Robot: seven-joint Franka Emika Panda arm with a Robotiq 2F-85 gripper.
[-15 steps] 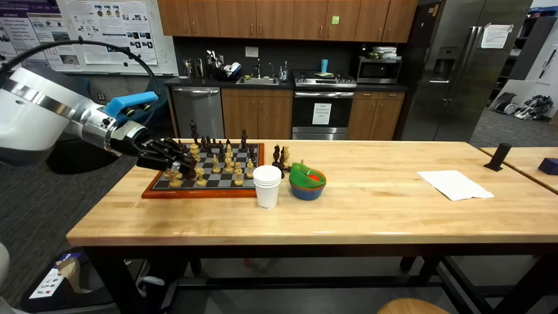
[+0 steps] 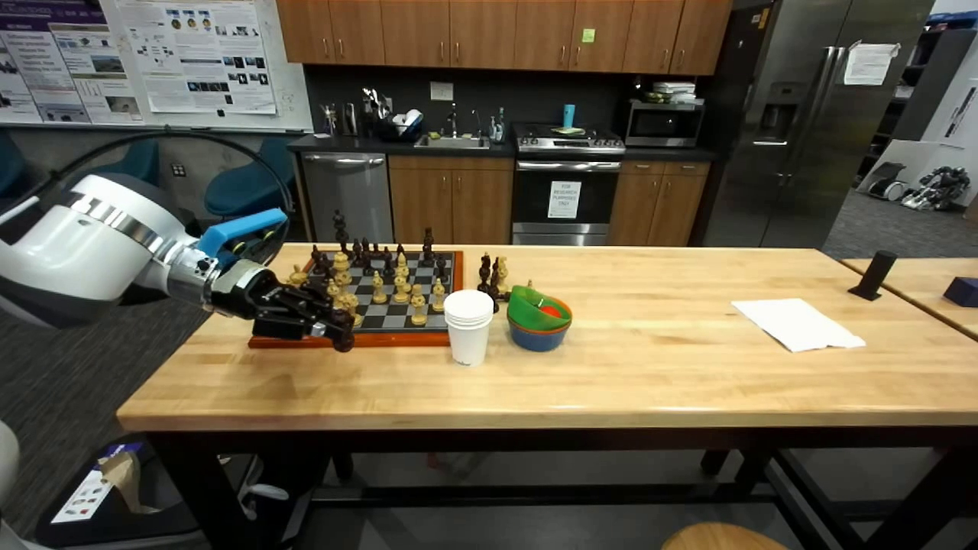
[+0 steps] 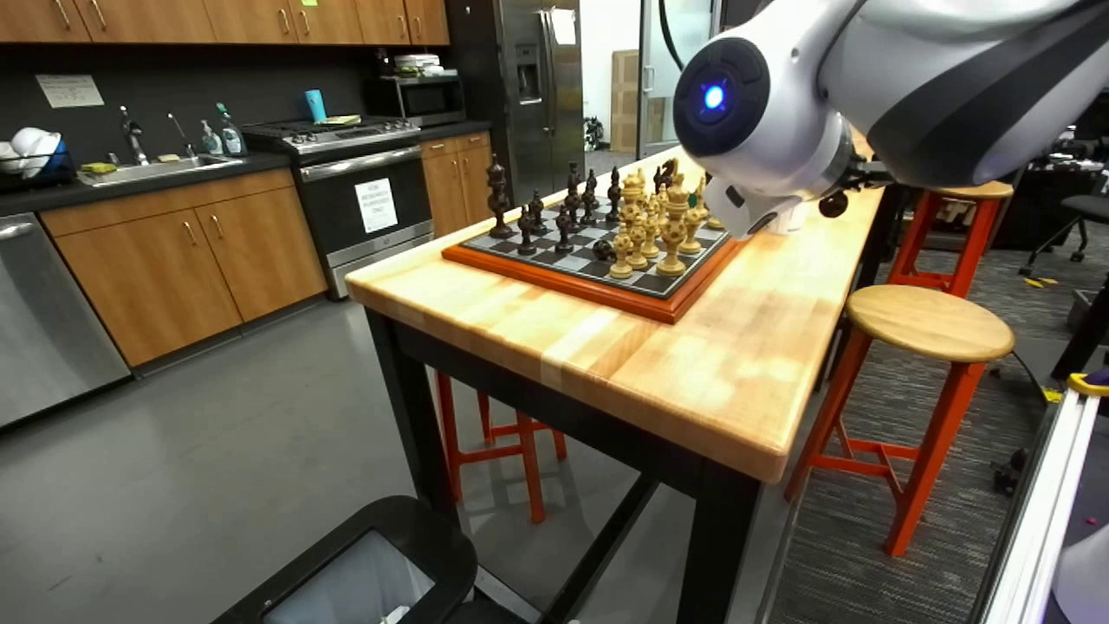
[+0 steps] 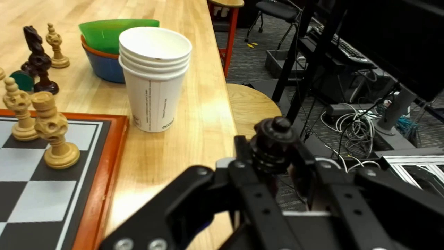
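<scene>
My gripper [image 2: 337, 331] is shut on a dark chess piece [image 4: 272, 143], whose knobbed top shows between the fingers in the wrist view. In exterior view 1 the gripper hangs over the near side of the chessboard [image 2: 394, 338], around its front edge. Light and dark pieces stand on the board, among them a light rook [image 4: 53, 131] near its edge. Exterior view 2 shows the dark piece [image 3: 833, 204] poking out beyond the arm, while most of the gripper there is hidden.
A stack of white paper cups [image 2: 469, 328] stands right of the board. Beside it are nested bowls [image 2: 538, 338], a green one tilted on top. Several pieces, including a dark knight [image 4: 39, 62], stand off the board. The table's front strip [image 2: 587, 389] is clear.
The gripper has moved mostly down, carrying the dark piece with it. The cups and bowls have not moved.
</scene>
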